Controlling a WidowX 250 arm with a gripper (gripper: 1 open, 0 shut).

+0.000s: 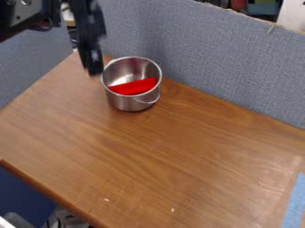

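A steel pot (131, 100) with a wire handle stands on the wooden table near its back left, with a red object (134, 86) lying inside it. My dark gripper (93, 66) hangs from the top left, just left of and above the pot's rim, blurred; its fingers are hard to make out.
The wooden table (179, 160) is clear to the right and front of the pot. Padded grey-blue walls (215, 62) run along the back and left. A light blue strip (294, 200) lies at the right edge.
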